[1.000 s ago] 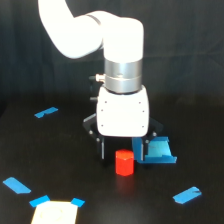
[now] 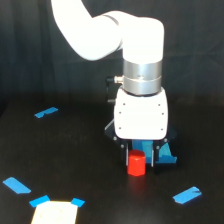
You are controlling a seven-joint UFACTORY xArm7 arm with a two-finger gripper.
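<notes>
A small red block (image 2: 136, 163) stands on the dark table, just in front of the blue tray. Directly above and behind it is my gripper (image 2: 139, 154), pointing down from the white arm (image 2: 141, 116). Its dark fingers reach down around the block's upper part, but they blend into the black background. Whether they press on the block cannot be made out. Part of the blue tray (image 2: 166, 158) shows to the right, the rest being covered by the gripper and block.
Blue tape strips lie at the left (image 2: 16, 185), far left (image 2: 46, 112) and right (image 2: 187, 195). A pale square (image 2: 54, 213) sits at the front left edge. Dark table to the left of the gripper is bare.
The arm has moved right and the gripper's fingers appear closer together. The red block has also shifted a little to the right, towards the tray.
</notes>
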